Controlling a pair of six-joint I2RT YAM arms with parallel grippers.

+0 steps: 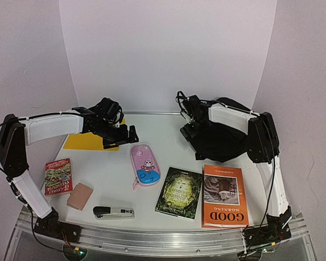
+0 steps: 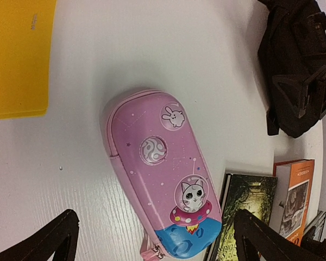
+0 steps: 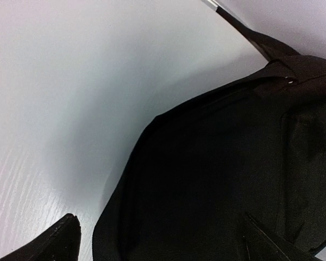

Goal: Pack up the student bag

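Note:
The black bag (image 1: 223, 144) lies on the right of the table, partly covered by the right arm. My right gripper (image 1: 189, 129) is over its left edge, fingers open. In the right wrist view, one finger (image 3: 60, 239) stands over bare table and the other over the dark cloth; contact cannot be told. A pink pencil case (image 1: 145, 165) with a cat picture lies mid-table. Beyond its far end my left gripper (image 1: 122, 140) hangs open and empty. Also out are a green book (image 1: 179, 193), an orange book (image 1: 225, 196) and a red book (image 1: 58, 176).
A yellow folder (image 1: 87, 142) lies under the left arm. Near the front edge are a stapler (image 1: 113, 212) and a small pinkish-brown pad (image 1: 80, 196). White table shows bare between the pencil case and the bag. Walls close off the back and sides.

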